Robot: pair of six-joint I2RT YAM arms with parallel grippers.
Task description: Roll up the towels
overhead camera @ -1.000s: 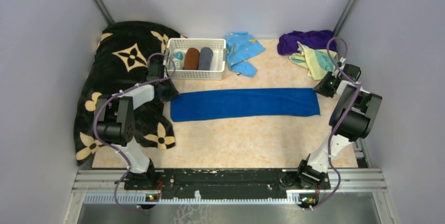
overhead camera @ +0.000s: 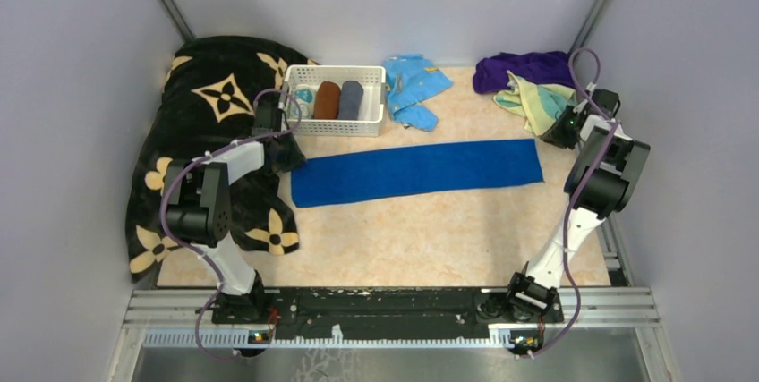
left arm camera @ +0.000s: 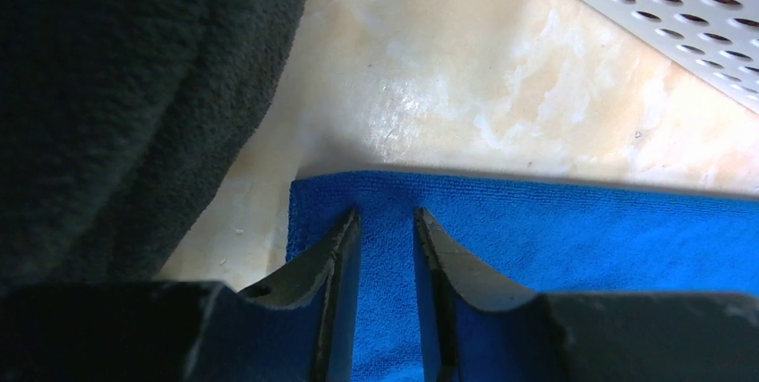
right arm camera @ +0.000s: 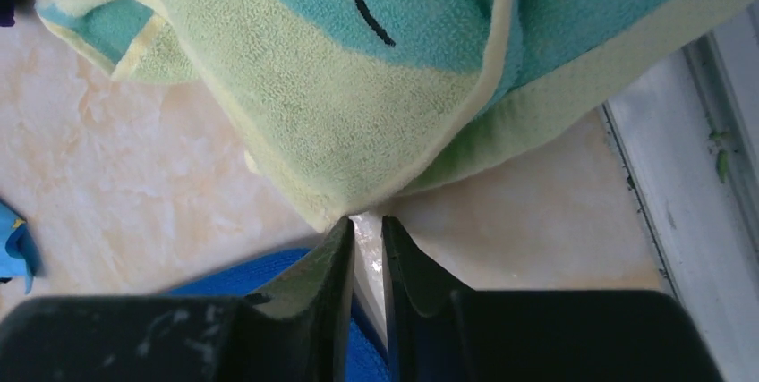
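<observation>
A long blue towel (overhead camera: 416, 170) lies spread in a strip across the table. My left gripper stands a little open over its back left corner, with blue cloth (left arm camera: 537, 230) visible beneath and between the fingers. At the other end, my right gripper is slightly open just beyond the towel's back right corner. Bare table shows in the gap between its tips, and the blue corner (right arm camera: 268, 270) lies beside the left finger, partly hidden by it.
Behind the strip stands a white basket (overhead camera: 336, 129) holding rolled towels (overhead camera: 327, 101). A light blue cloth (overhead camera: 413, 87), a yellow-green towel (overhead camera: 540, 105) and a purple cloth (overhead camera: 501, 69) lie at the back. The black patterned blanket (overhead camera: 192, 73) covers the left. Table in front is clear.
The towel's right end has shifted toward the back along with my right gripper. My left arm has stayed in place.
</observation>
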